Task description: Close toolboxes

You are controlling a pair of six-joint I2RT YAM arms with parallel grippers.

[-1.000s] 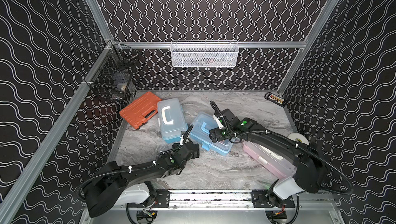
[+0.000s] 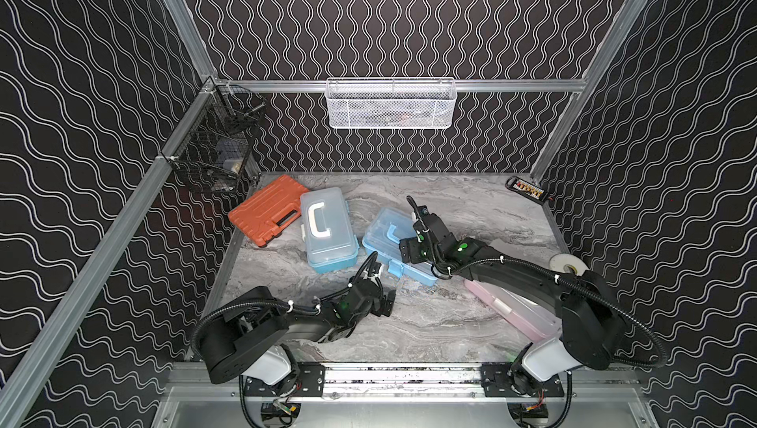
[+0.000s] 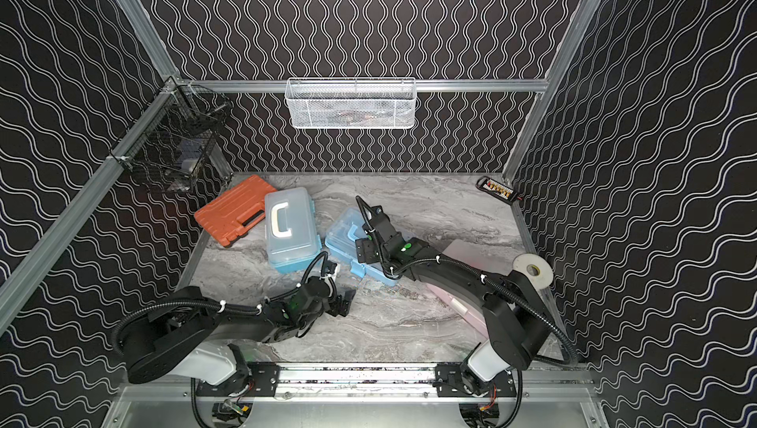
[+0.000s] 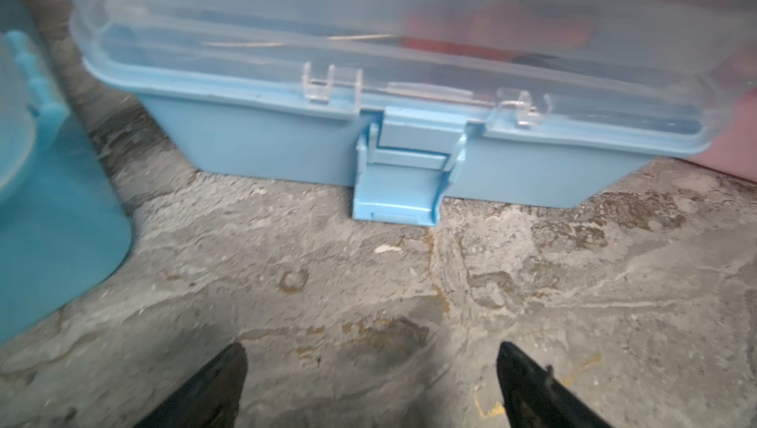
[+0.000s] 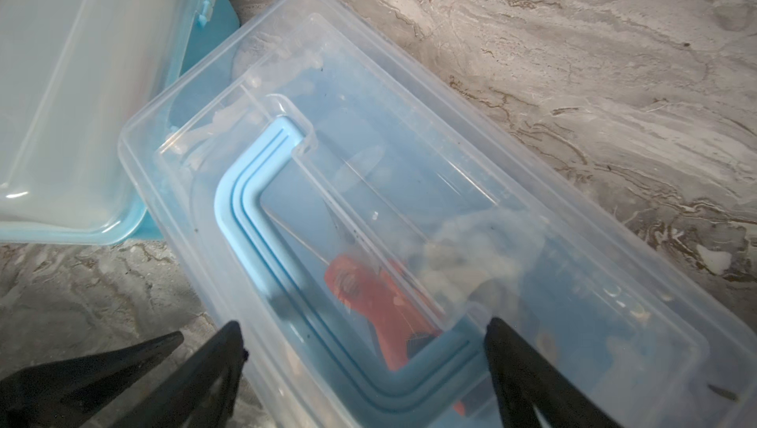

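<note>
The middle light-blue toolbox [image 4: 260, 140] has its clear lid [image 5: 378, 160] lowered over the base, with tools showing through. On its front, the blue latch [image 4: 402, 172] hangs down, unhooked from the clear lid tabs. My left gripper is open in front of that latch, apart from it, with only countertop visible between its fingers. Above the lid, my right gripper is open, the blue handle [image 5: 272, 246] lying across the view between its fingers; whether they touch the lid I cannot tell. The larger blue toolbox [image 2: 329, 231], lid down, stands immediately left.
An orange case [image 2: 268, 209] lies at the far left. Under the right arm is a pink toolbox [image 2: 512, 309], partly covered. A white tape roll [image 2: 568, 265] and a bit set [image 2: 526, 189] sit at the right. Countertop at the back right is free.
My left gripper has moved right and turned toward the front of the middle toolbox. That toolbox has shifted slightly toward the back, and the right gripper has moved only a little.
</note>
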